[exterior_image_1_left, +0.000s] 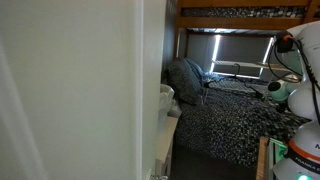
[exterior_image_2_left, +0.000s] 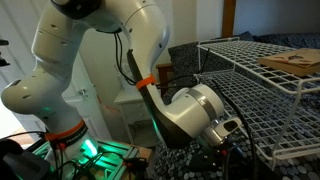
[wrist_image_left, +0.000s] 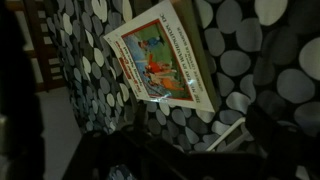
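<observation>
A book (wrist_image_left: 160, 60) with a coloured picture on a white-framed cover lies on dark bedding (wrist_image_left: 235, 30) patterned with pale ovals, in the wrist view. My gripper shows as two dark, blurred fingers low in that view, set apart, with bedding and a pale bar visible in the gap. The book lies beyond the fingertips, and nothing shows held. In exterior view 2 the gripper (exterior_image_2_left: 222, 160) is a dark shape low over the bedding, its fingers hard to make out. Exterior view 1 shows only part of the arm (exterior_image_1_left: 303, 75).
A white wire rack (exterior_image_2_left: 255, 62) with a brown flat item (exterior_image_2_left: 290, 62) on top stands right of the arm. A pale bar (wrist_image_left: 228, 134) crosses near the fingers. A white wall (exterior_image_1_left: 75, 90) blocks much of exterior view 1.
</observation>
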